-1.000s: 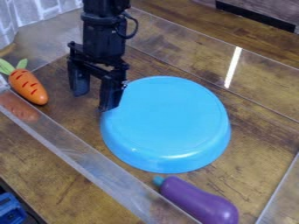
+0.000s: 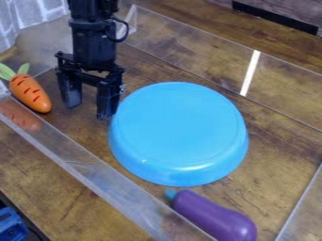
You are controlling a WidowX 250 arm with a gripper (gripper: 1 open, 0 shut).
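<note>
My black gripper point(image 2: 90, 94) hangs low at the upper left, open, its two fingers apart over the bare wooden surface. It stands between a toy carrot point(image 2: 30, 92) on the left and a large blue upturned round dish point(image 2: 179, 132) on the right, its right finger close to the dish's rim. No object shows clearly between the fingers.
A purple toy eggplant point(image 2: 217, 216) lies at the lower right. A clear plastic wall point(image 2: 88, 177) runs diagonally across the lower left, with a blue object point(image 2: 10, 226) outside it. The back and right of the wooden surface are otherwise free.
My gripper has moved to the left, away from the blue dish and toward the carrot. The carrot, dish and eggplant have not moved.
</note>
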